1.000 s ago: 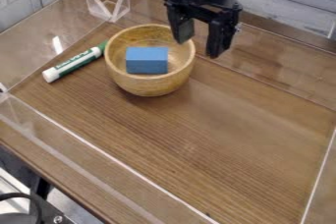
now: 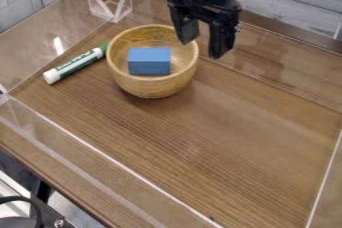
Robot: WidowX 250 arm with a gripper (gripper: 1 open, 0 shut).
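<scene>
My black gripper (image 2: 203,30) hangs from the top of the view just behind and to the right of a round wooden bowl (image 2: 156,87). Its two dark fingers point down, spread apart, with no object visible between them. Inside the bowl lies a blue block (image 2: 150,61). A white tube with a green label and one green end lies on the table left of the bowl.
The wooden table (image 2: 201,157) is bare across the front and right. A clear raised edge runs along the left and back. A black cable (image 2: 24,204) lies at the lower left corner.
The gripper has shifted slightly, its upper body a little to the left. The bowl, block and tube look unmoved.
</scene>
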